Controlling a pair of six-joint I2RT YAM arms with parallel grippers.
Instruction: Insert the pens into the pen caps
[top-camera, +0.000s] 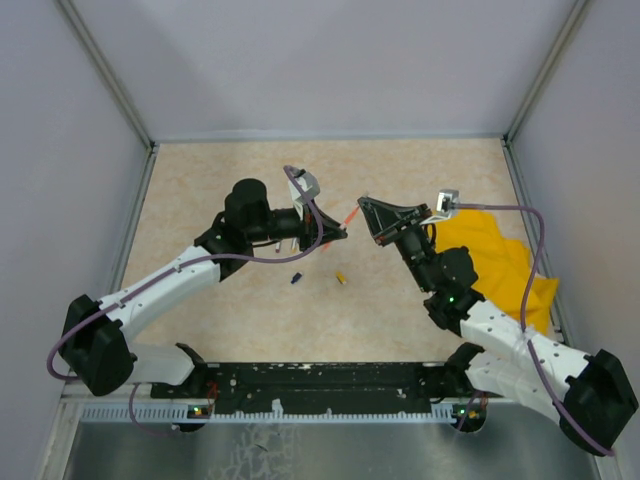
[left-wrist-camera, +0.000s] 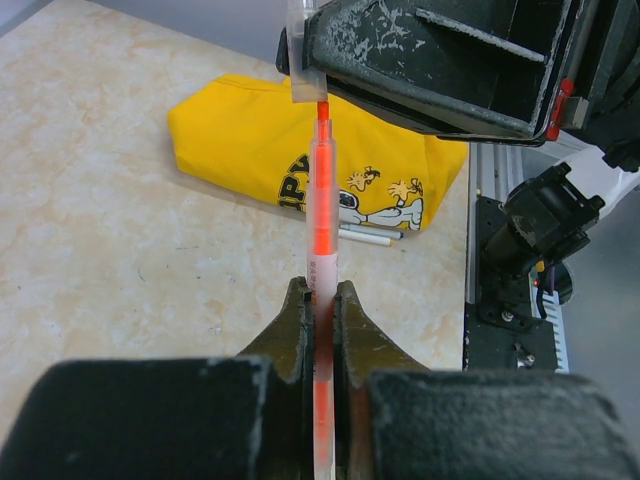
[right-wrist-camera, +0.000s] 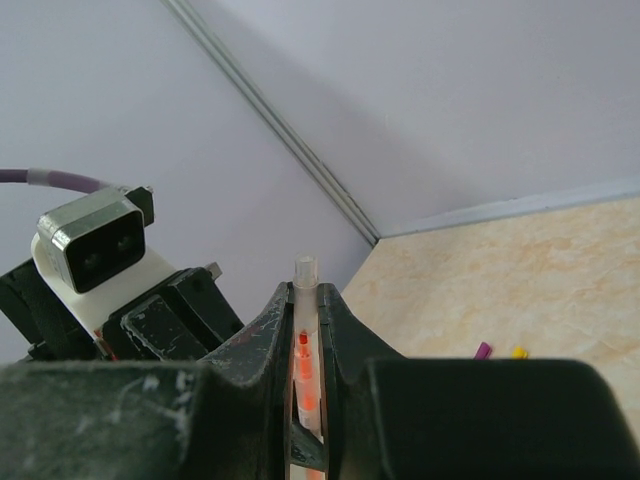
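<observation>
An orange-red pen (left-wrist-camera: 323, 270) with a translucent grip stands upright in the left wrist view, my left gripper shut on its body. Its narrow tip points up at the clear cap (left-wrist-camera: 308, 82), its end right at the cap's lower edge and slightly right of centre there. My right gripper is shut on that cap (right-wrist-camera: 306, 272), and the pen's orange tip (right-wrist-camera: 303, 348) shows low between the fingers. Whether the tip is inside the cap or just beneath it I cannot tell. From above, the pen (top-camera: 349, 217) slants between both grippers.
A yellow bag (left-wrist-camera: 230, 135) lies on the right side of the table, with white pens (left-wrist-camera: 370, 235) beside it. A dark blue piece (top-camera: 296, 278) and a yellow piece (top-camera: 341, 278) lie loose on the table. Its front middle is clear.
</observation>
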